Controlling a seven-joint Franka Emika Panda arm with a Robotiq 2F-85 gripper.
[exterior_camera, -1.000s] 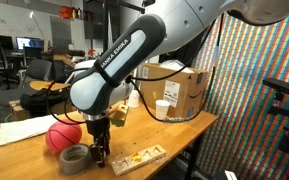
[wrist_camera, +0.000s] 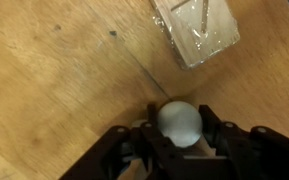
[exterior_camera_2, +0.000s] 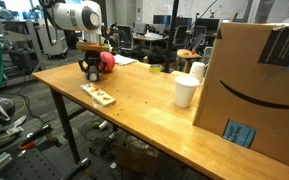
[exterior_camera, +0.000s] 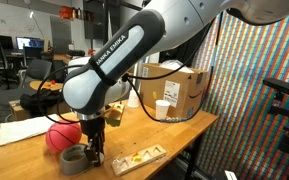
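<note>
A small white round object [wrist_camera: 180,124] shows at the bottom of the wrist view, between the dark fingers of my gripper. Whether the pads touch it cannot be made out. In exterior view 1 my gripper [exterior_camera: 94,156] points down near the tabletop, just right of a grey ring-shaped roll [exterior_camera: 77,159]. To its right lies a pale, shallow tray [exterior_camera: 141,159] with small coloured pieces on it. One end of this tray [wrist_camera: 198,30] also appears at the top of the wrist view, apart from the white object.
Behind the roll sits a red ball [exterior_camera: 63,136]. A white cup [exterior_camera_2: 185,92] and a large cardboard box [exterior_camera_2: 250,95] occupy the far end of the table from the gripper. Bare wood [exterior_camera_2: 139,85] stretches between tray and cup.
The arm stays at nearly the same place beside the roll. Roll, ball and tray have not moved.
</note>
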